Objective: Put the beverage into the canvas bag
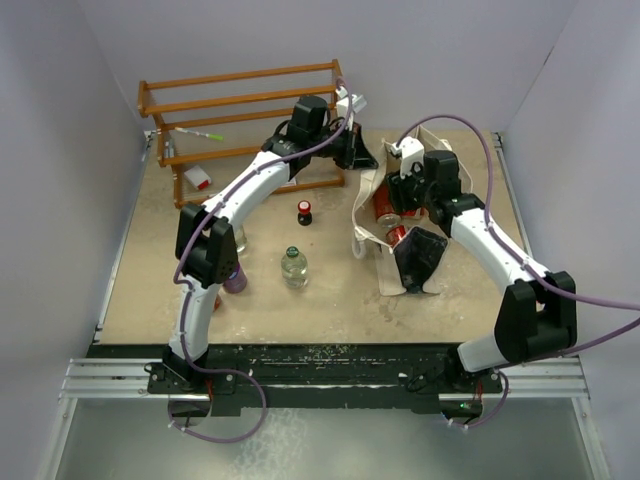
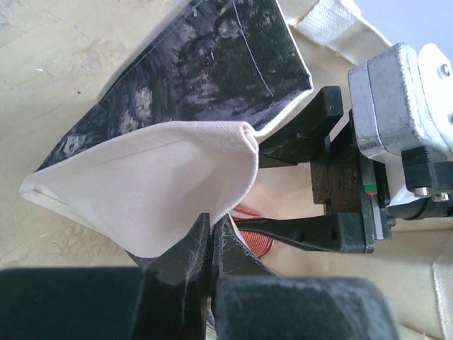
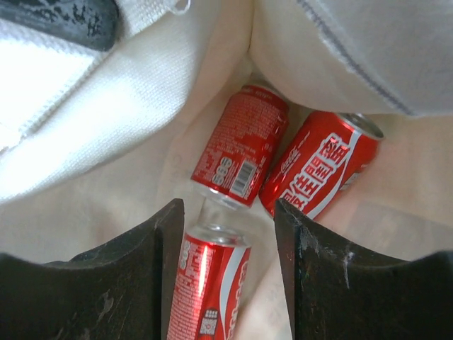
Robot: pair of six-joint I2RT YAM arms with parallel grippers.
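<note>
The canvas bag holds several red cans. In the right wrist view a can and a second one lie side by side, a third lower, between the fingers of my right gripper, which is part open inside the bag, apparently holding nothing. My left gripper is shut at the bag's pale fabric edge; whether fabric is between its fingers is unclear. My right gripper also shows in the left wrist view, partly behind that fabric.
A clear bottle, a small dark red-capped bottle and a purple item stand left of the bag. A wooden rack is at the back left. The front middle of the table is clear.
</note>
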